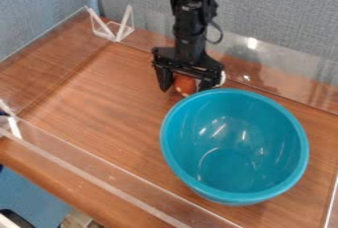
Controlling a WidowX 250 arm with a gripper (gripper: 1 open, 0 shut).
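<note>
My black gripper point(187, 72) hangs low at the back centre, its fingers open, over an orange-red object point(187, 86) that it partly hides; I cannot tell if they touch. A white item behind it is mostly hidden. A large teal bowl point(234, 151) sits just in front, filling the right foreground.
The wooden table point(93, 104) is clear on the left and front left. A clear plastic corner bracket is at the back left. A clear panel and grey walls close the back.
</note>
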